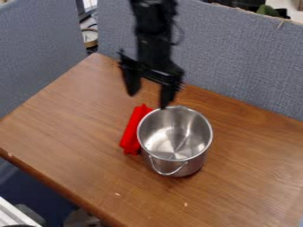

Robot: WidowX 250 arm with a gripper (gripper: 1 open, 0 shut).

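My black gripper [151,86] hangs above the table, behind the pot, blurred, its two fingers spread apart with nothing seen between them. A steel pot [175,141] with a wire handle stands on the wooden table. A red elongated object [134,129] lies along the pot's left side, touching it or very close.
Grey padded walls border the table [66,133] at the left and back. The table is clear to the left of the red object and to the right of the pot.
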